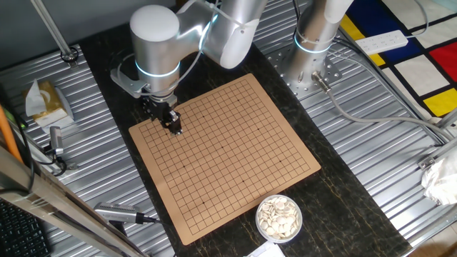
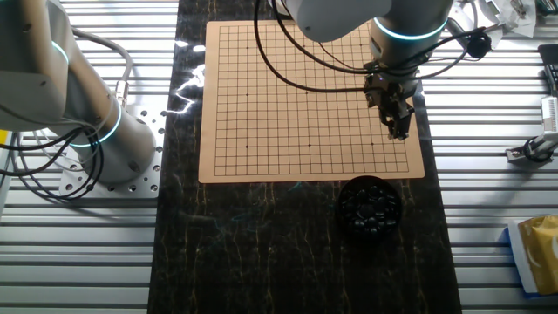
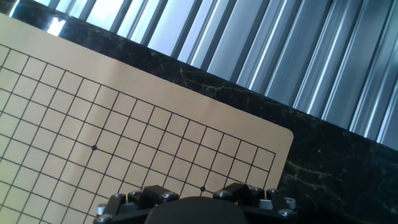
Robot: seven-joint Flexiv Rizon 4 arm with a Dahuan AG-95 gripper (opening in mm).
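A tan board with a black line grid (image 1: 228,160) lies on the dark table, its grid bare of stones in the parts that show. Over one corner region of it hangs my gripper (image 1: 176,130), pointing down. The wrist view shows its two black fingers (image 3: 160,194) standing apart at the bottom edge, so it is open, with no object visible between them. White stones fill a clear round bowl (image 1: 279,218) beside one board edge. Black stones sit in a black bowl (image 2: 369,208) just off another edge.
A tissue box (image 1: 48,106) stands on the ribbed metal surface beyond the dark table (image 2: 240,249). My arm's base column (image 1: 307,53) rises beside the board. A white paper (image 1: 268,250) lies near the white stones. Open dark surface surrounds the black bowl.
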